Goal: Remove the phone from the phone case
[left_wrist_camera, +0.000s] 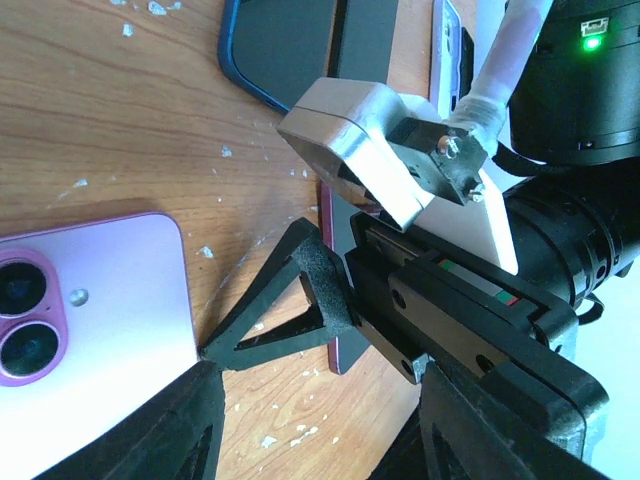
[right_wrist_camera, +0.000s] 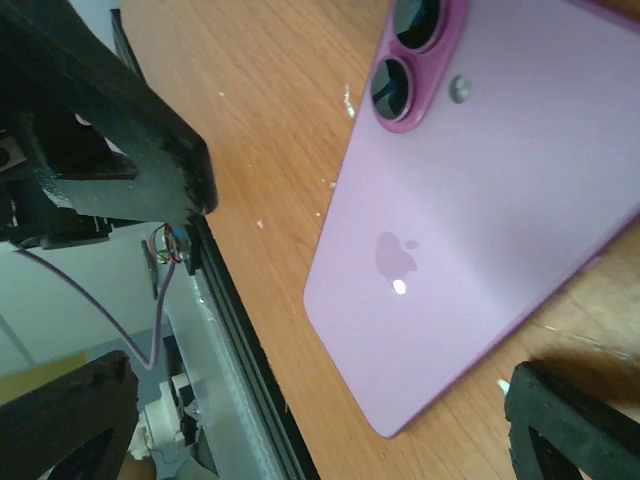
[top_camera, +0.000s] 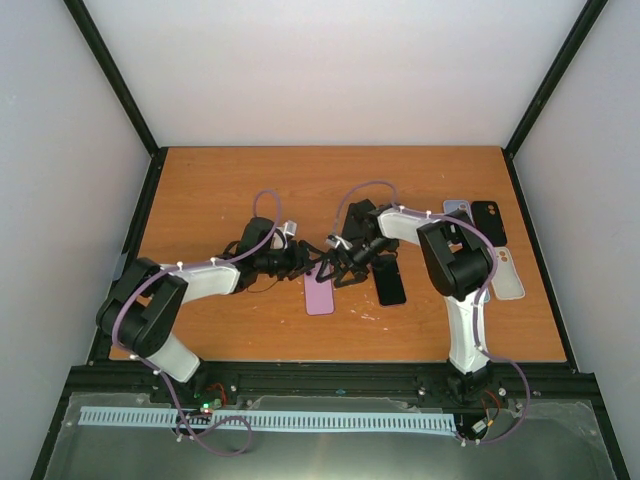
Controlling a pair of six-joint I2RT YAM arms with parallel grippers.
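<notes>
A lilac phone lies back up on the table, its logo and camera rings showing; whether a case is on it cannot be told. Above its far end my right gripper stands open; in the right wrist view its fingers are wide apart over the lilac phone, holding nothing. My left gripper is close beside it. In the left wrist view its fingers have bare table in the gap, and the left one overlaps the edge of the lilac phone. No held thing shows.
A dark-faced phone lies right of the lilac one, and a dark item is partly behind the right arm. Black, white and lavender phones or cases sit at the far right. The table's front and left are clear.
</notes>
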